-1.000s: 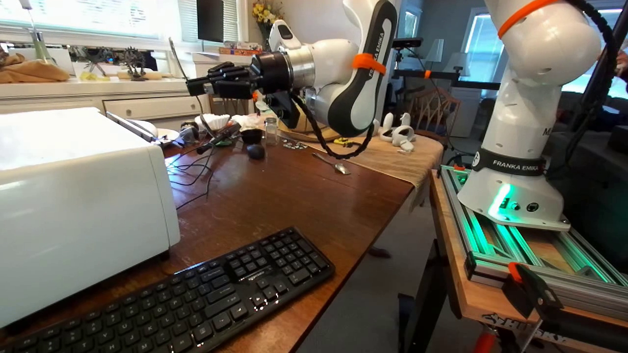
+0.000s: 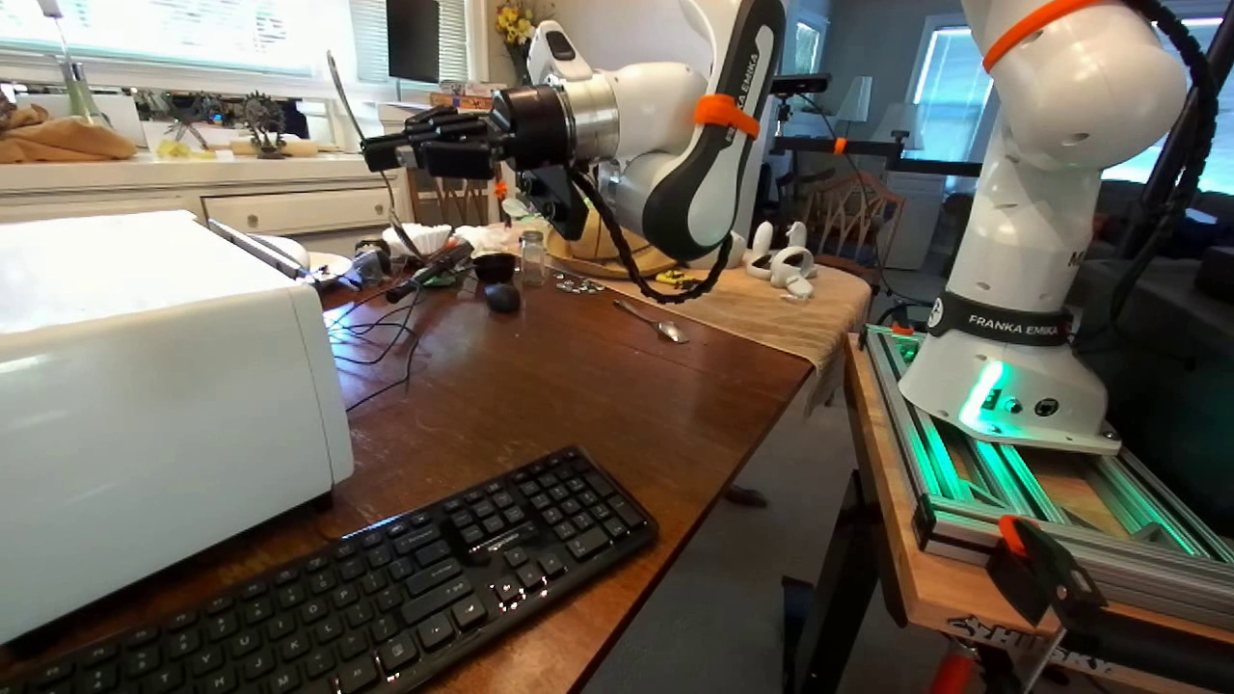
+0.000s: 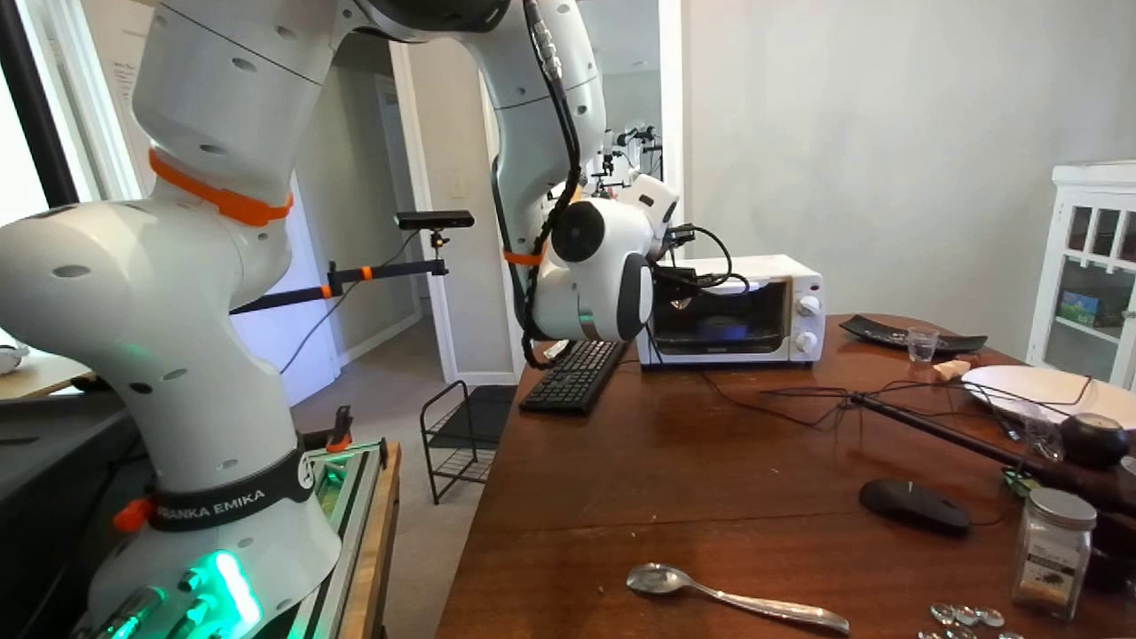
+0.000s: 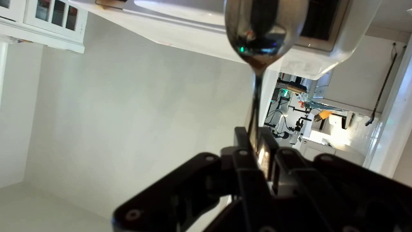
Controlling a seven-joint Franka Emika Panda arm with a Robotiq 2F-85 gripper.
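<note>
A shiny metal spoon (image 4: 256, 98) is pinched by its handle in my gripper, which is shut on it. The bowl points away from the fingers, toward the top of the wrist view. In exterior view 1 the held spoon (image 2: 348, 106) stands steeply upright, well above the tabletop and beyond the white toaster oven (image 2: 174, 399). A second spoon (image 3: 658, 579) lies on the wooden table (image 3: 660, 469), apart from the gripper. In exterior view 2 the arm largely hides the gripper, and the held spoon cannot be made out.
On the near side of the oven lies a black keyboard (image 2: 463, 549). Loose cables (image 2: 393, 347), a dark mouse (image 3: 913, 506), a lidded glass jar (image 3: 1054, 554) and a white plate (image 3: 1049, 392) occupy the far part. Bare wood is free around the table's middle.
My gripper has risen slightly and shifted a little left in exterior view 1, carrying the spoon with it. The spoon on the table, oven and keyboard have stayed put.
</note>
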